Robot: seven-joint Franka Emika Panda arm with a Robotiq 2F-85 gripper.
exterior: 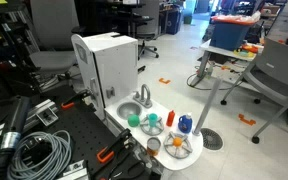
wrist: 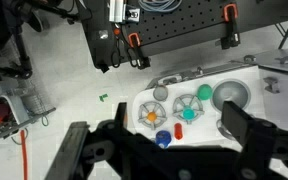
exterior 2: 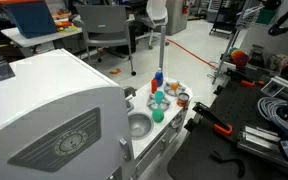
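In the wrist view my gripper is open above the toy kitchen, its dark fingers wide apart with nothing held between them. Below lies the white counter [exterior: 206,160] with two burners and a round sink [wrist: 231,94]. An orange item [wrist: 152,116] rests on one burner and a teal item [wrist: 188,115] on the other. A red item [wrist: 178,130] and a blue bottle [wrist: 163,138] stand along one side. Near the opposite edge are a metallic cup [exterior: 153,145] and a green item [exterior: 134,120]. Neither exterior view clearly shows the gripper.
A tall white cabinet [exterior: 107,65] stands at the sink end, with a faucet [exterior: 144,95] nearby. Alongside the counter runs a black table [exterior 2: 254,158] carrying orange clamps [exterior 2: 220,128] and coiled cable [exterior: 42,156]. Chairs, including a grey one [exterior: 279,70], stand farther off.
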